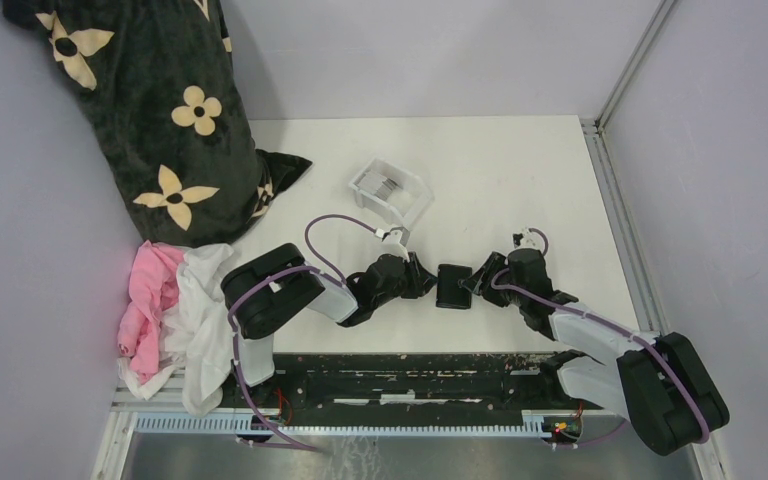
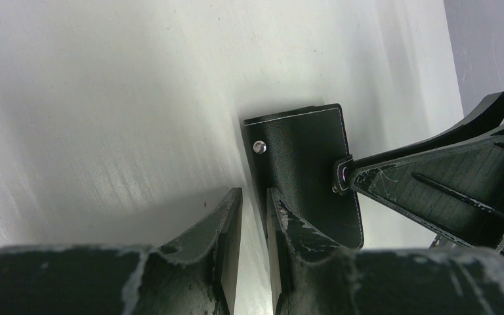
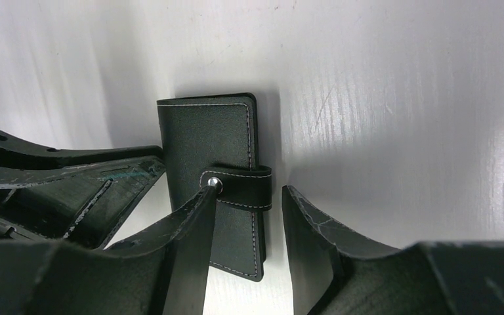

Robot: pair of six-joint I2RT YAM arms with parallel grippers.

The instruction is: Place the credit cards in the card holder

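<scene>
A black leather card holder (image 1: 454,287) with light stitching lies flat on the white table between my two grippers. In the right wrist view its strap (image 3: 246,189) is folded over the right edge and meets a metal snap. My left gripper is open a little, its right finger over the holder's left edge near another stud (image 2: 260,147). The right gripper stands open, its fingers on either side of the strap end, with the strap lying between them. Loose credit cards cannot be told apart in the views.
A white open box (image 1: 392,191) holding something greyish stands at the back, beyond the left arm. Pink cloth (image 1: 148,310), white cloth (image 1: 198,320) and a dark flowered blanket (image 1: 120,110) fill the left side. The table's back right is clear.
</scene>
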